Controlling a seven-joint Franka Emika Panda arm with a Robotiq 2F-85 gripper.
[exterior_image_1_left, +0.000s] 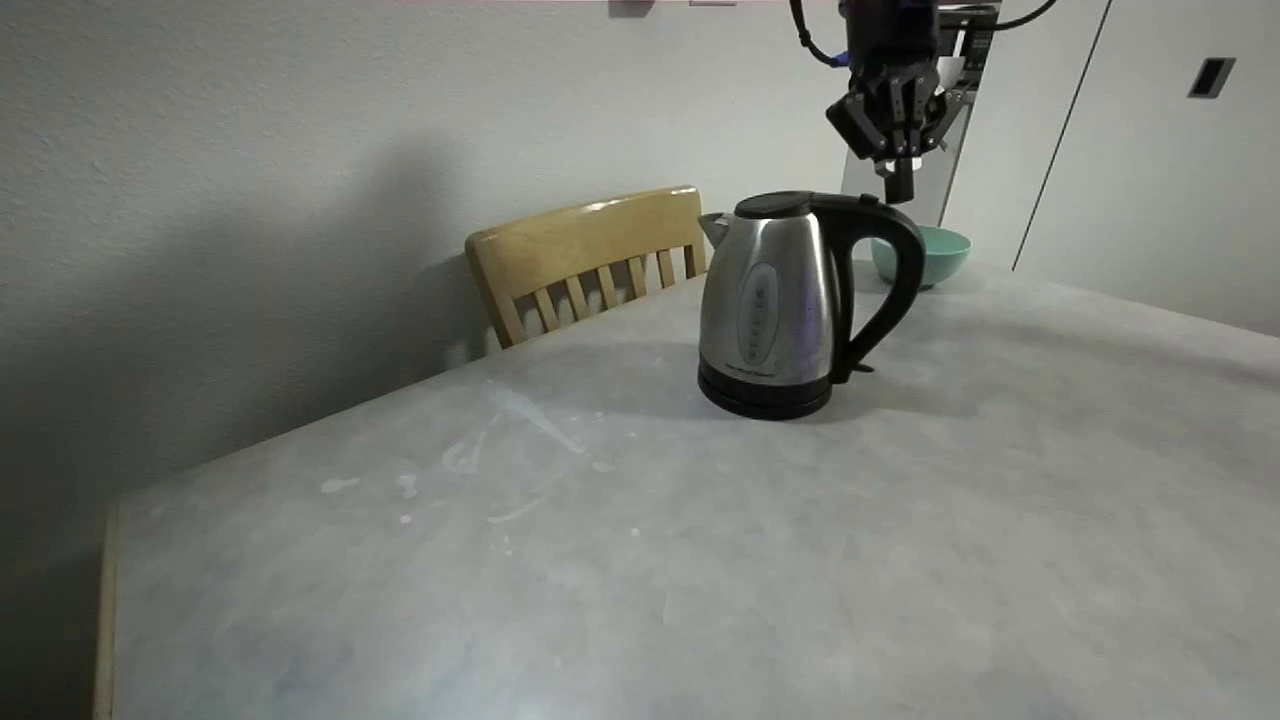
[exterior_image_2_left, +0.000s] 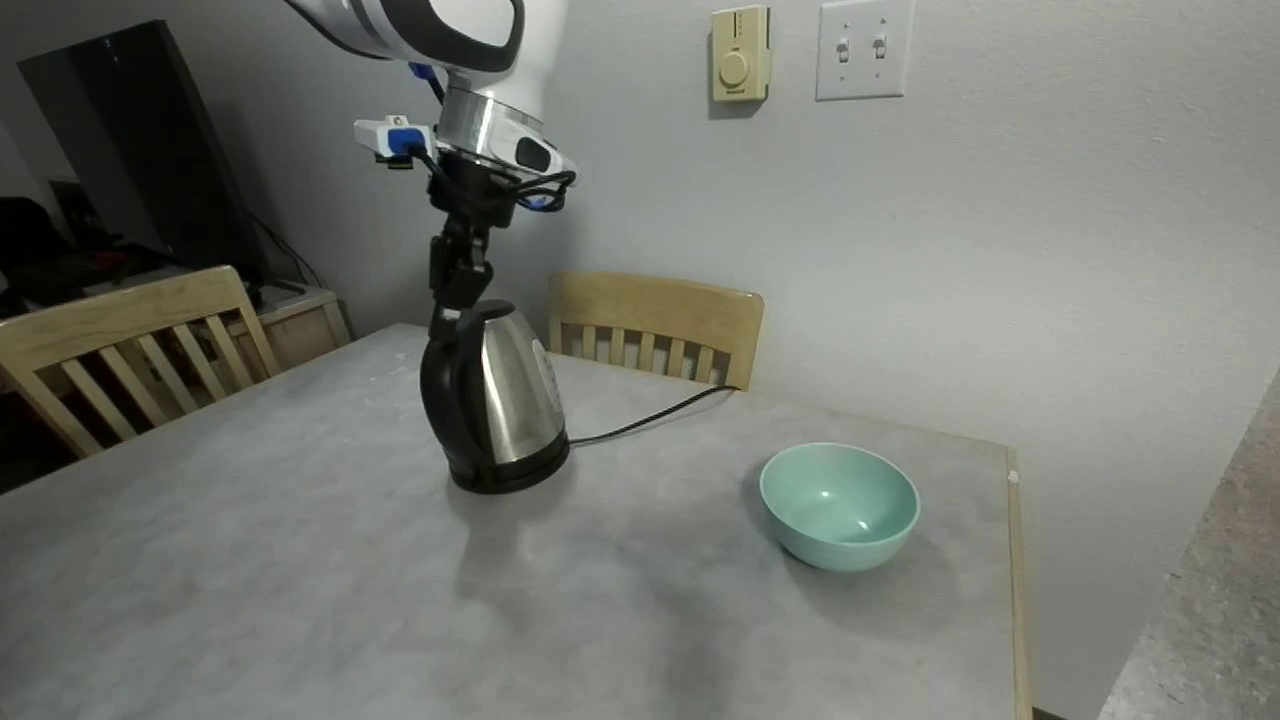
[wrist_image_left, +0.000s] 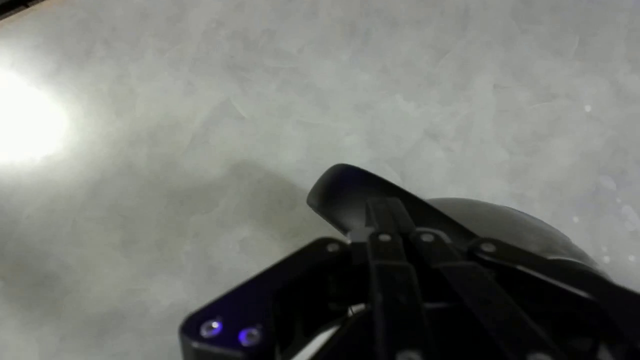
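Observation:
A steel kettle (exterior_image_1_left: 768, 306) with a black lid and a black handle (exterior_image_1_left: 909, 258) stands upright on the grey table. Just above the top of that handle, in exterior view 1, my gripper (exterior_image_1_left: 899, 192) points downward, its fingers together. Seen from the other side, the gripper (exterior_image_2_left: 445, 322) hangs over the kettle's handle (exterior_image_2_left: 446, 402). In the wrist view the shut fingers (wrist_image_left: 384, 216) overlap the black handle (wrist_image_left: 345, 192), and nothing shows between them. Whether the tips touch the handle is hard to tell.
A mint-green bowl (exterior_image_2_left: 840, 510) sits empty near the table's edge. From the kettle's base a black cord (exterior_image_2_left: 654, 416) runs to the table edge by a wooden chair (exterior_image_2_left: 660, 318). The table surface (exterior_image_1_left: 720, 576) in front of the kettle is clear.

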